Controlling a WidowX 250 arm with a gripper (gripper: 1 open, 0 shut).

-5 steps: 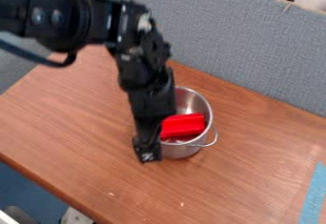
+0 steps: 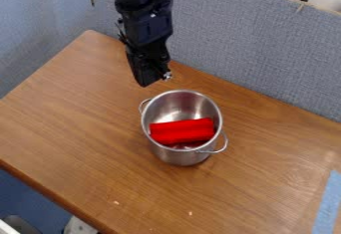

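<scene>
A steel pot with two side handles stands on the wooden table, a red cylindrical object lying inside it. My black gripper hangs above and behind the pot, to its upper left. Whether its fingers are open or shut, and whether anything is between them, is too dark and small to tell.
The wooden table has clear room left and right of the pot. A grey padded wall borders the back, and a light blue strip lies at the right edge.
My gripper has moved back and up, from low at the pot's front left to above its back left, uncovering the pot. The pot and red object appear unmoved.
</scene>
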